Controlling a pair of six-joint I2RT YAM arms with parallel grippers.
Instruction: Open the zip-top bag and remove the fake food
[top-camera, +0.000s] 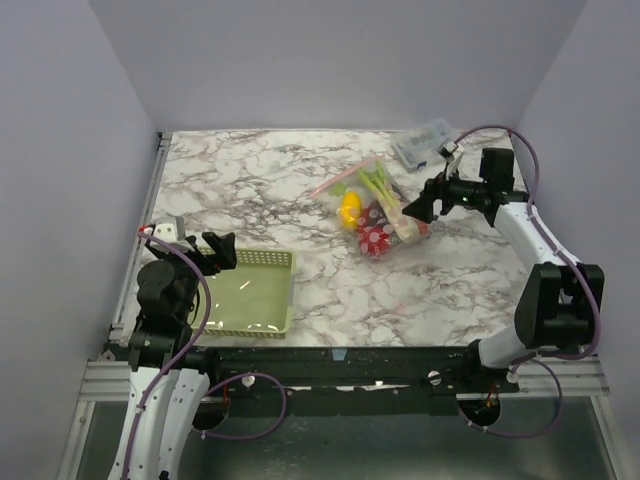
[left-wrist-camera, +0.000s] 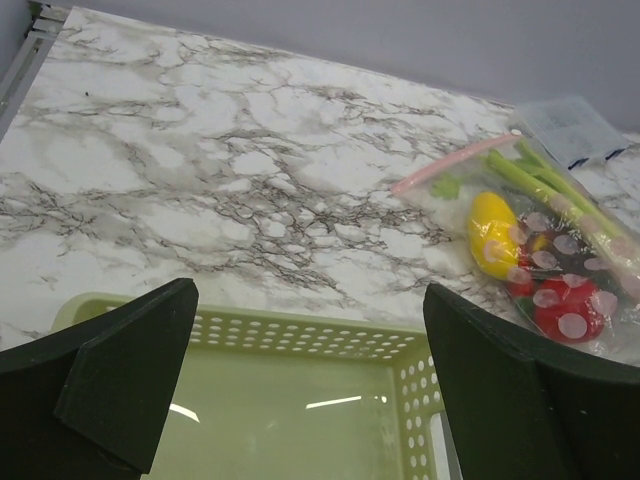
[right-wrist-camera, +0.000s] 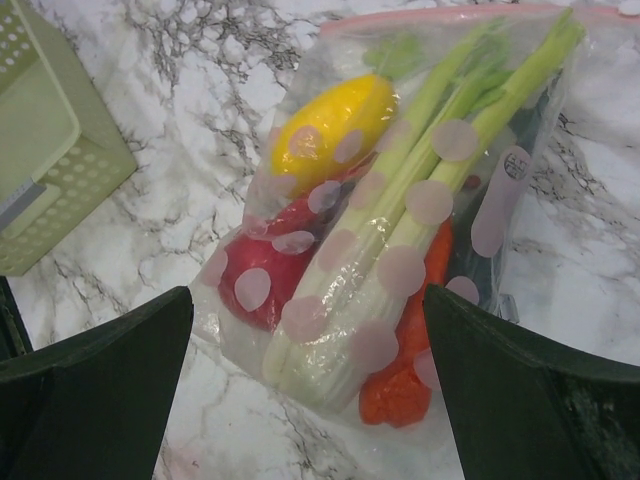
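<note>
A clear zip top bag (top-camera: 372, 210) lies flat, holding celery (right-wrist-camera: 382, 250), a yellow pepper (right-wrist-camera: 330, 130), a red pepper (right-wrist-camera: 260, 275) and a long orange-red item (right-wrist-camera: 405, 370); its pink zip edge runs along the far side. My right gripper (top-camera: 430, 208) hangs open above the bag's right part, nothing between its fingers. My left gripper (top-camera: 217, 254) is open over the green basket, away from the bag.
The green basket (top-camera: 285, 300) sits at the front left. A clear plastic box (top-camera: 422, 143) lies at the back right, behind the bag. The marble table is bare at the back left and front right.
</note>
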